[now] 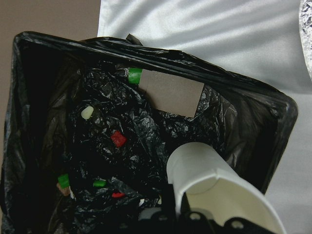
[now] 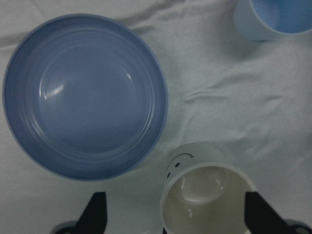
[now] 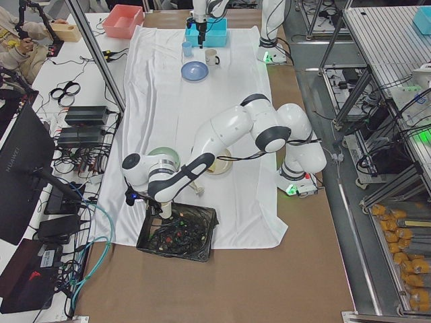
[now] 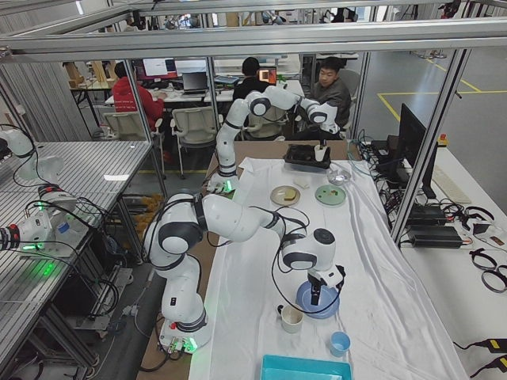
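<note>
My left gripper is shut on a white paper cup (image 1: 195,165), held over a black bag-lined bin (image 1: 34,44) with small scraps and a cardboard piece (image 1: 170,92) inside. My right gripper is open above a white mug (image 2: 192,195) with a printed smile, beside a blue plate (image 2: 83,97) and a blue cup (image 2: 258,29); whether its fingertips surround the mug at its height cannot be told.
A teal tray (image 4: 305,366) stands beyond the mug. A beige plate (image 4: 284,195) and green plate (image 4: 330,195) lie near the bin, with foil behind them. The cloth's middle is clear.
</note>
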